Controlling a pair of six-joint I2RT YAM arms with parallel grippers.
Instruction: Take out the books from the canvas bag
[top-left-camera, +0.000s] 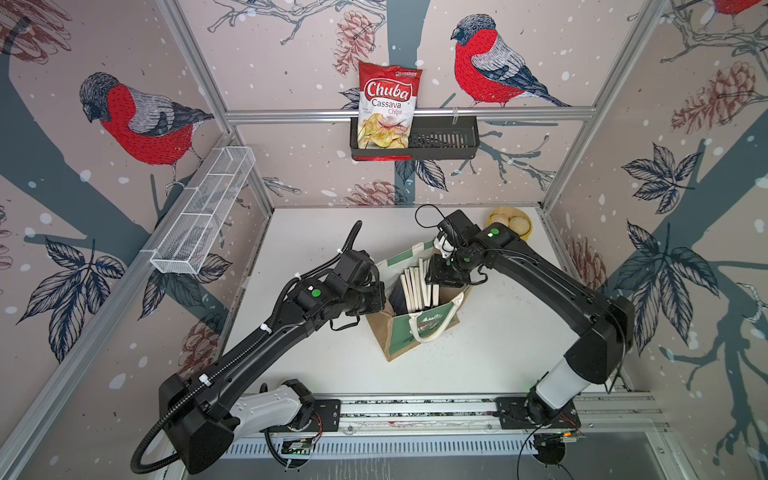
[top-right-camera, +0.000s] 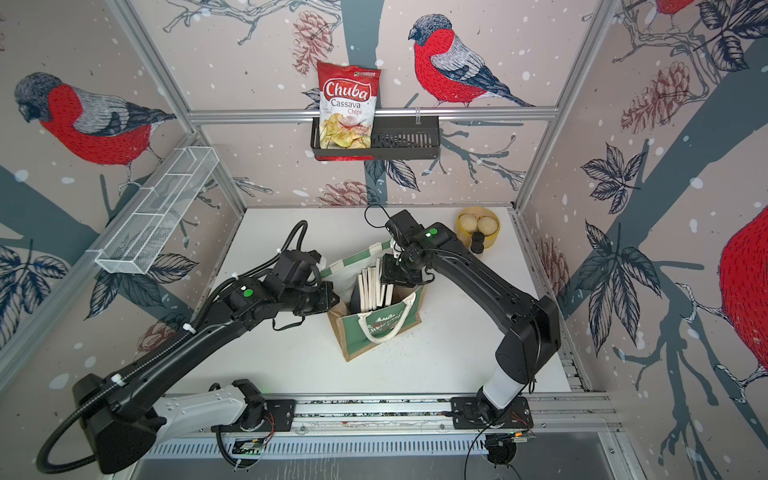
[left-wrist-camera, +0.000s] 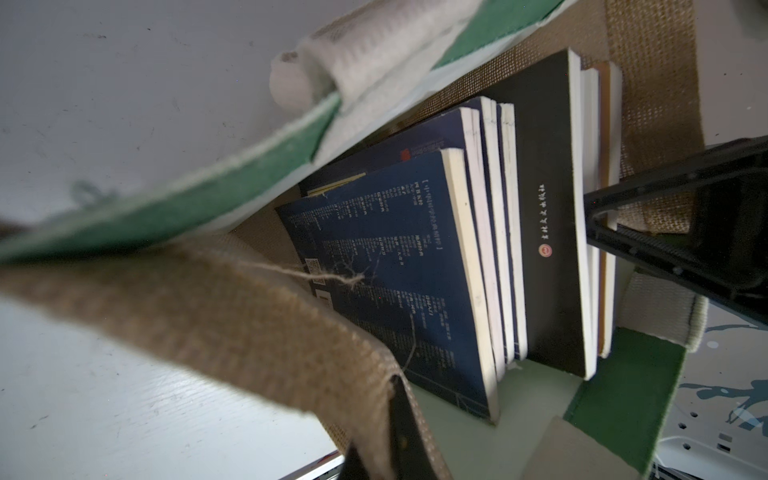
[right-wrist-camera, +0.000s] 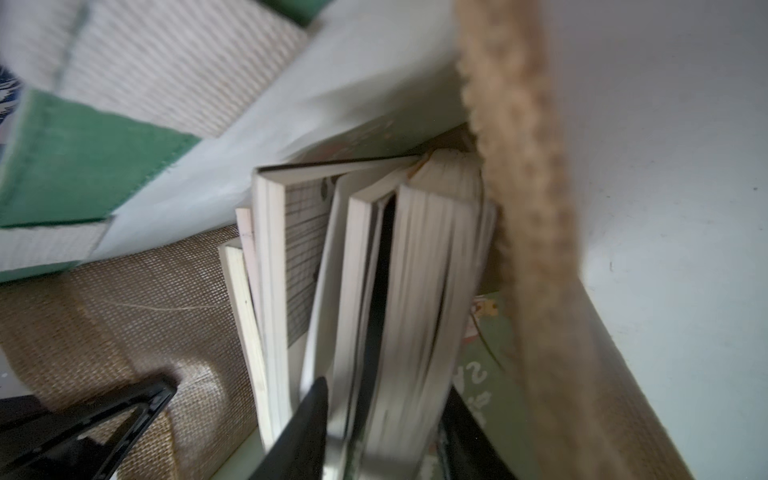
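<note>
The canvas bag (top-left-camera: 432, 328), burlap with green and white canvas, stands open on the table, holding several books (left-wrist-camera: 544, 240) upright and packed side by side. My right gripper (top-left-camera: 441, 273) is down at the right end of the books; in the right wrist view its blurred fingers straddle book edges, part open. Whether it grips them is not clear. My left gripper (top-left-camera: 369, 297) is at the bag's left edge; in the left wrist view burlap covers most of its fingertips, so its state is hard to see.
A yellow round container (top-right-camera: 477, 232) stands at the back right. A wall shelf (top-left-camera: 444, 140) holds a chip bag (top-left-camera: 386, 112), and a wire rack (top-left-camera: 196, 216) hangs on the left. The table (top-left-camera: 296, 240) is clear around the bag.
</note>
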